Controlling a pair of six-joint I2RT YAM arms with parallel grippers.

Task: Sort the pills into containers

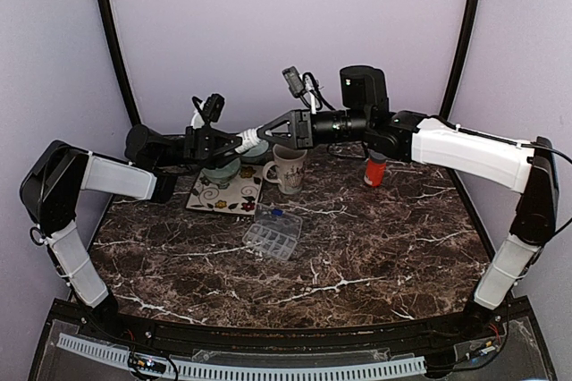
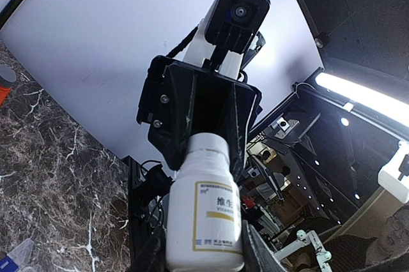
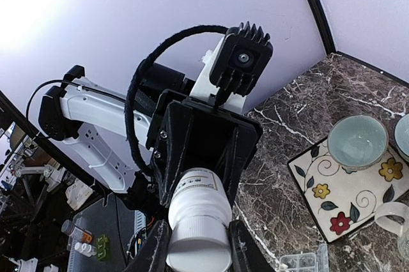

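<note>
A white vitamin bottle [image 1: 249,139] is held sideways in the air between my two grippers. My left gripper [image 1: 239,142] is shut on its body; the yellow-framed label faces the left wrist view, where the bottle [image 2: 204,218] spans from my fingers to the other gripper. From the opposite end, my right gripper [image 1: 263,132] is shut around the ridged white cap [image 3: 199,241]. The cap appears seated on the bottle, and no pills show. Below on the table lies a clear compartment box [image 1: 273,234], its lid raised toward the back; the compartments look empty.
Behind the box, a flowered tray [image 1: 207,199] carries pale green bowls [image 3: 358,142]. A patterned mug [image 1: 289,171] stands beside it, and a red-orange container [image 1: 374,169] sits farther right. The front and right of the marble table are clear.
</note>
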